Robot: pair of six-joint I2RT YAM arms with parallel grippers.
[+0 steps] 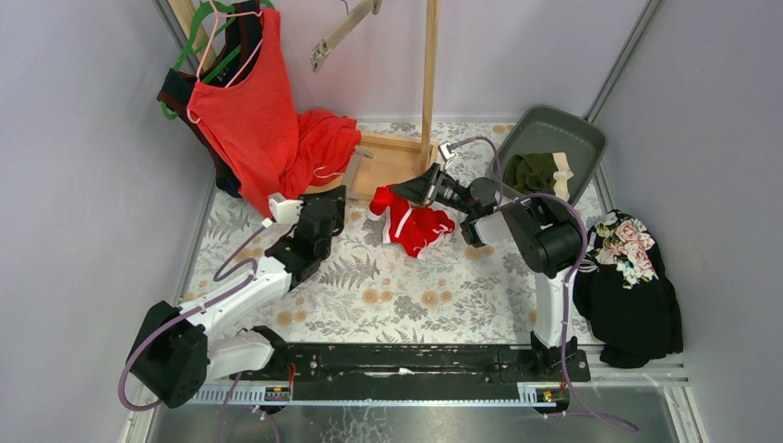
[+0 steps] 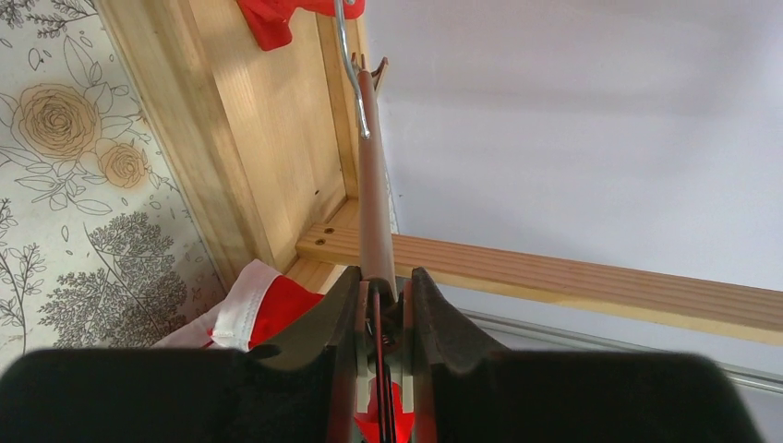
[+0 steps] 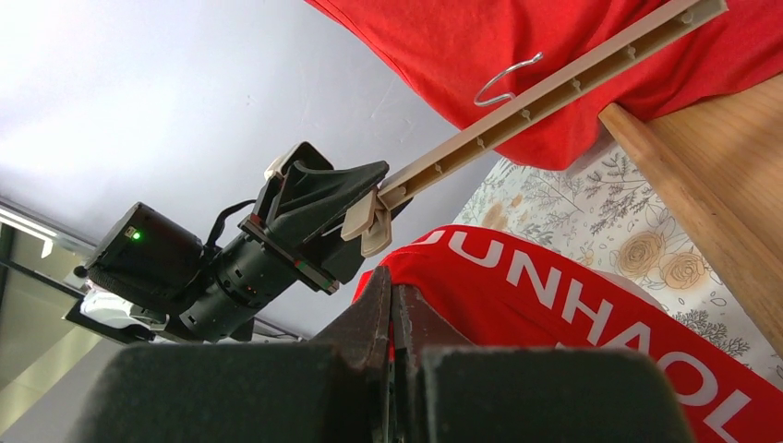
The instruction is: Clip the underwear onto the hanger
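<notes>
My left gripper is shut on the end of a beige clip hanger with a metal hook; the right wrist view shows its clip [image 3: 365,221] beside that gripper's fingers. Red underwear with white lettering [image 1: 415,226] hangs from my right gripper [image 1: 397,191], which is shut on its fabric, below and right of the hanger's clip. In the right wrist view the lettered band [image 3: 554,305] spreads out from between the fingers.
Red and dark garments [image 1: 245,120] hang on hangers at the back left. A wooden stand [image 1: 429,74] rises at the back. A grey tray [image 1: 586,148] holds olive cloth. Black floral clothing [image 1: 628,305] lies at the right. The front floor is clear.
</notes>
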